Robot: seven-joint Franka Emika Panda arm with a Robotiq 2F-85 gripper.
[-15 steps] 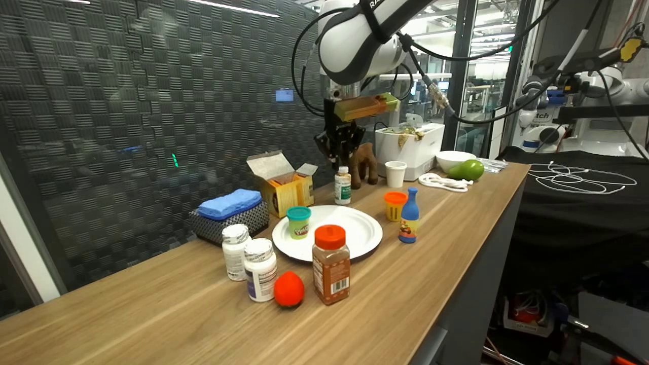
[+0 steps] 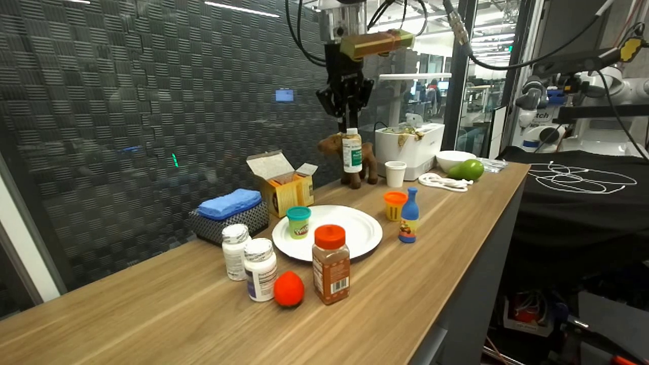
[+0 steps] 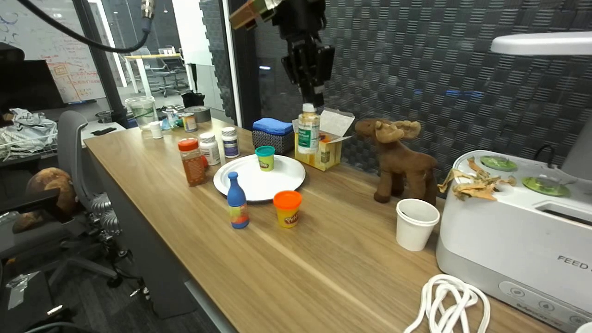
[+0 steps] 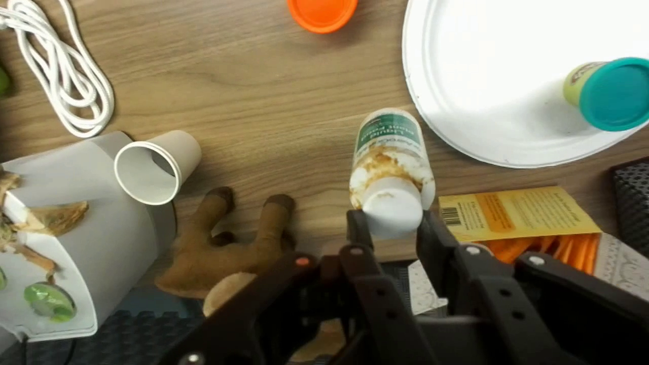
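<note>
A white bottle with a green label hangs upright above the table, its cap held from above by my gripper. Brown stains run down the bottle's shoulder in the wrist view, and its white cap sits between the two fingertips. From the second exterior view, the bottle appears in front of the open yellow box. The gripper is shut on the cap, with the arm reaching down from the top of both exterior views.
Below lie a white plate bearing a teal-lidded tub, a yellow box, a brown moose toy and a paper cup. A blue bottle and orange-lidded tub stand nearer the front. Bare tabletop shows between them.
A second ago the bottle was at table level behind the plate with the gripper over it. Gripper and bottle have since risen clear of the table together.
</note>
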